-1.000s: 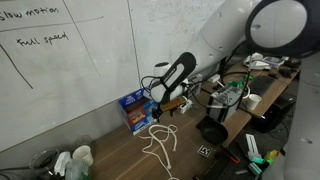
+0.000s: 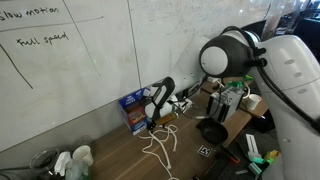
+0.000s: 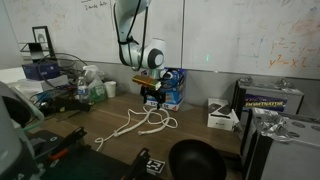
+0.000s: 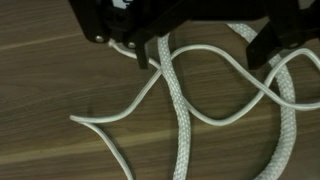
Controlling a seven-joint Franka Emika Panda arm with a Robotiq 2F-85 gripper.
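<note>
A thick white braided rope (image 4: 181,110) and a thinner white cord (image 4: 221,122) lie crossed on the brown wooden table (image 4: 50,80). The rope (image 3: 140,122) spreads in loose loops over the table's middle in exterior view 2, and also shows in exterior view 1 as a winding rope (image 2: 162,147). My gripper hangs over the rope's far end, its dark fingers (image 4: 127,32) wide apart. It is open, with nothing gripped. One strand of rope passes below the gap between the fingers; contact cannot be told.
Behind the gripper stand blue boxes (image 3: 172,88) by the whiteboard. A black pan (image 3: 197,160) sits at the front right, near a small white box (image 3: 222,115) and metal toasters (image 3: 282,145). Bare table lies left of the rope.
The arm has come down and toward the left in exterior view 1, bringing the gripper lower over the rope. The rope looks unmoved.
</note>
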